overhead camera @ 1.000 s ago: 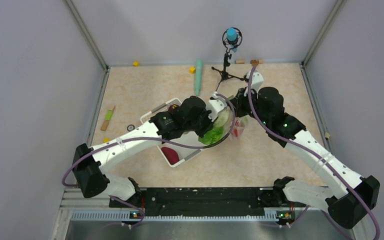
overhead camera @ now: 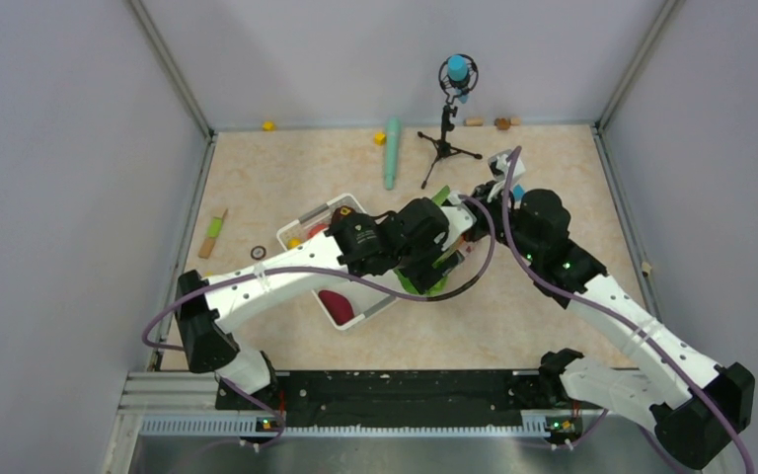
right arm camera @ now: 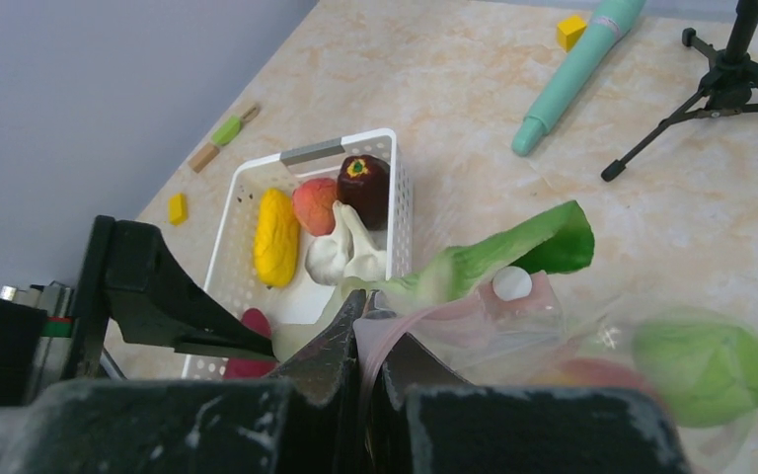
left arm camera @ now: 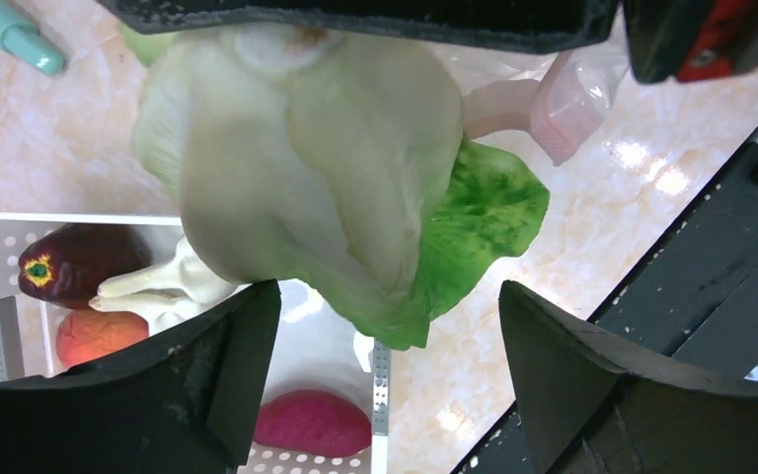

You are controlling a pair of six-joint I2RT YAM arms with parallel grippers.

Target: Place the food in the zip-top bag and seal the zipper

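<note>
In the left wrist view a lettuce (left arm camera: pixel 316 168) fills the middle, just beyond the open fingers of my left gripper, with the clear bag (left arm camera: pixel 572 104) behind it. In the right wrist view my right gripper is shut on the pink-edged lip of the zip top bag (right arm camera: pixel 701 365), which holds green and reddish food. A leafy piece (right arm camera: pixel 513 247) shows at the bag's mouth. The top view has both wrists crowded over the bag, hiding most of it.
A white basket (overhead camera: pixel 341 316) holds an eggplant (left arm camera: pixel 84 262), a peach, a yellow item, garlic-like white pieces and a red sweet potato (left arm camera: pixel 311 423). Behind stand a teal cylinder (overhead camera: pixel 392 153) and a black tripod (overhead camera: pixel 443 148). The table's front is clear.
My left gripper has moved right toward the bag. The right arm has shifted slightly toward the front, and less green shows beneath the left wrist.
</note>
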